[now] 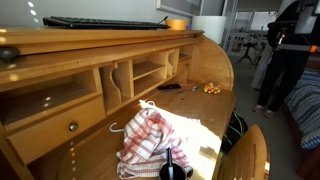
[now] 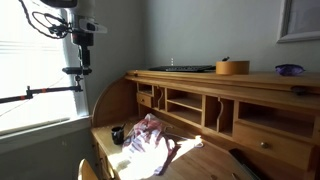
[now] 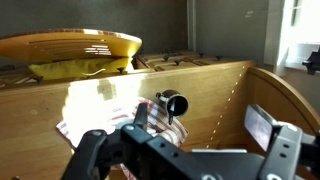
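A red-and-white checked cloth [image 1: 150, 138] lies crumpled on the wooden desk, in a patch of bright light. Close to it stands a dark mug [image 1: 178, 172] with a slim dark object [image 1: 169, 157] upright at it. From above, the wrist view shows the mug [image 3: 173, 102] beside the cloth [image 3: 112, 116], near the desk's edge. My gripper [image 2: 77, 73] hangs high in front of the window, well apart from both. Dark parts of it fill the bottom of the wrist view, and whether its fingers are apart is unclear. Nothing held can be made out.
Along the desk's back runs a hutch with cubbies and a drawer [image 1: 55, 130]; a keyboard [image 1: 105, 22] lies on top. A dark object [image 1: 170, 87] and small colourful things [image 1: 211, 88] sit at the desk's far end. A wooden chair [image 3: 70, 45] stands at the desk's edge.
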